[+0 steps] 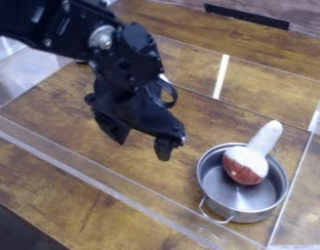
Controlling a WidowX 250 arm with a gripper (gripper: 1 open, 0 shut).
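Note:
My black gripper [140, 137] hangs over the wooden surface at the middle left, its two fingers apart with nothing between them. To its right stands a steel pot [234, 203] with a handle at its front. In the pot a white and reddish-brown object [248, 166] leans with its pale narrow end sticking up past the rim toward the back.
Clear low plastic walls [110, 184] border the wooden surface [71, 137] at the front and right. A white strip [221, 76] lies toward the back. The wood around the gripper looks clear; something partly hidden sits behind the arm.

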